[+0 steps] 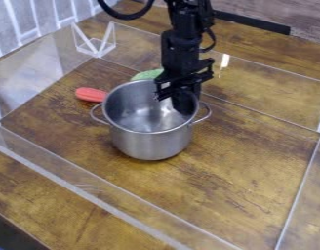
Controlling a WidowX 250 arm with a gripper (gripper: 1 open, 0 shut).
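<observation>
A large steel pot (pixel 147 137) with wire side handles stands on the wooden table, near the middle of the view. My black gripper (pixel 182 88) is at the pot's back right rim, its fingertips over or inside the rim; whether the fingers are shut on it cannot be made out.
A red-handled object (pixel 90 94) lies left of the pot, and a green object (pixel 145 75) behind it. A clear plastic piece (pixel 95 39) sits at the back left. The table's right and front are clear.
</observation>
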